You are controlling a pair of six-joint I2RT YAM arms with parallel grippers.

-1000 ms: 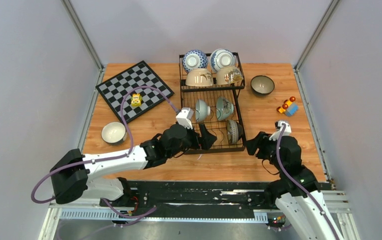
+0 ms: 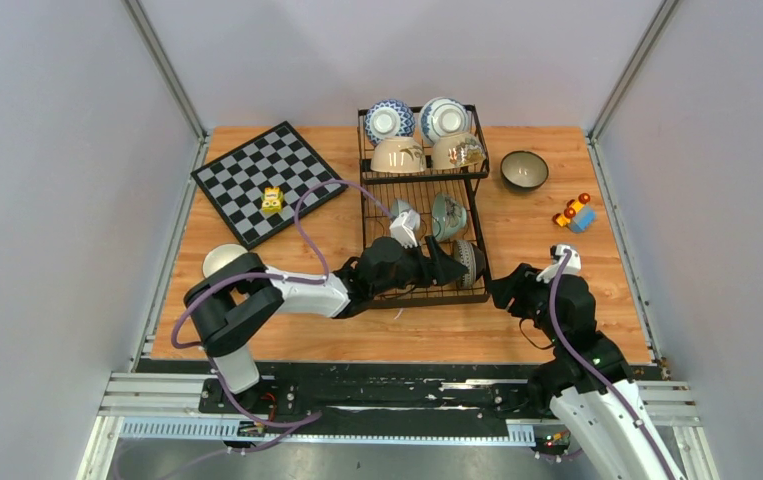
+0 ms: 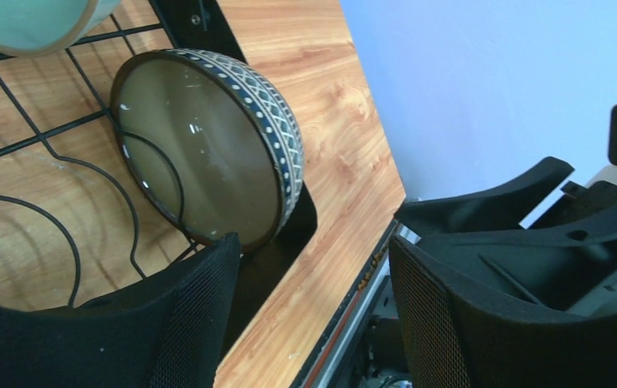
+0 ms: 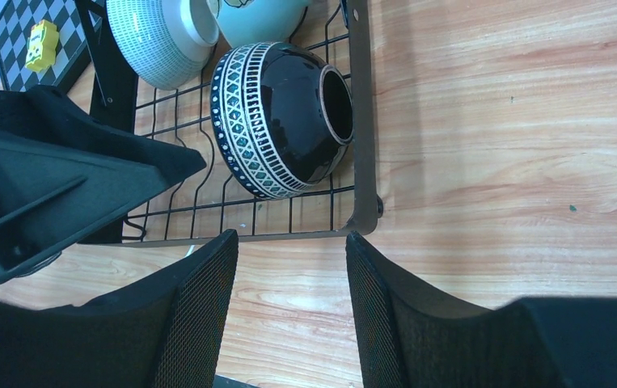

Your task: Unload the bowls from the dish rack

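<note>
The dish rack (image 2: 427, 300) holds bowls on two tiers. At its lower front right, a dark bowl with a patterned band (image 3: 208, 145) lies on its side; my left gripper is over the rack beside it, open, nothing between its fingers. A teal bowl (image 2: 447, 215) and a pale bowl (image 4: 159, 40) are behind it. Four bowls, including a cream bowl (image 2: 397, 155), sit on the upper tier. My right gripper stands open at the rack's front right corner.
A grey bowl (image 2: 524, 171) and a toy (image 2: 577, 212) are at the right, a checkerboard (image 2: 247, 170) with a yellow block at the left, and a white bowl (image 2: 222, 258) below it. The front table is mostly clear.
My left arm has moved right, bringing its gripper closer to the patterned bowl at the rack's front right. The right arm has barely moved.
</note>
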